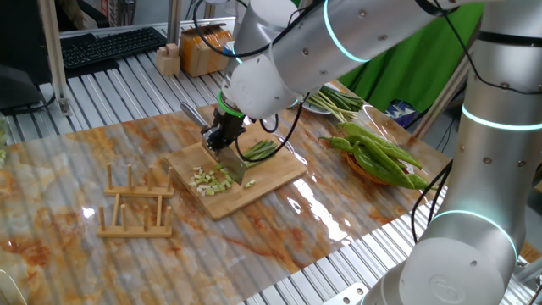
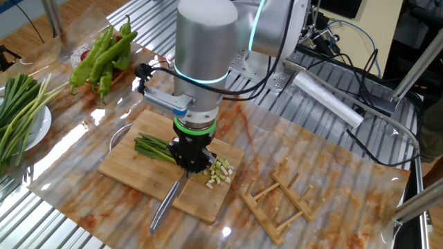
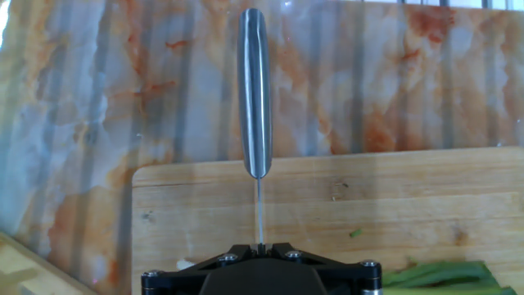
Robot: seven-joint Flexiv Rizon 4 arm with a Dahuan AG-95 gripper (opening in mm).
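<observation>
A kitchen knife is clamped at the top of its blade (image 1: 233, 168) by my gripper, which is shut on it. Its silver handle (image 3: 255, 94) points away from the fingers, past the edge of the wooden cutting board (image 2: 131, 168). The blade stands upright over the board; whether its edge touches the wood cannot be told. On one side of the blade lie chopped pale pieces of scallion (image 2: 220, 171). Uncut green stalks (image 1: 259, 151) lie on the other side, partly behind the gripper in the second exterior view.
A wooden peg rack (image 1: 135, 212) stands left of the board. Green peppers (image 1: 373, 157) fill a basket to the right. More scallions (image 2: 21, 114) rest on a white plate (image 2: 43, 128). Bare tabletop (image 1: 229, 254) lies in front of the board.
</observation>
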